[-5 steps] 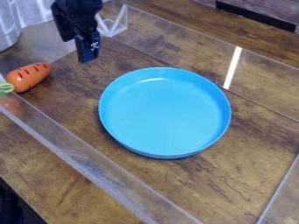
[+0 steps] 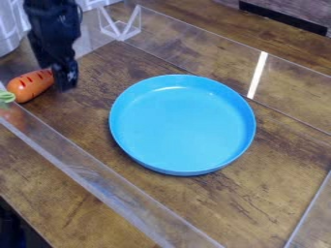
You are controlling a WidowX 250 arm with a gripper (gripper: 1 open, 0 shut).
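Observation:
My black gripper is low at the upper left, blurred by motion, with its fingers open over the orange toy carrot. The carrot lies on the wooden floor with its green top toward the left edge, partly behind a clear wall. The gripper hides part of the space around its far end; whether they touch I cannot tell. A large light-blue plate lies in the middle, to the right of the carrot.
Clear plastic walls border the wooden area, one running diagonally along the lower left. Bare floor lies around the plate, mostly to the right and behind it.
The gripper has moved left and down from the upper middle-left onto the carrot's area. The carrot and plate have not visibly moved.

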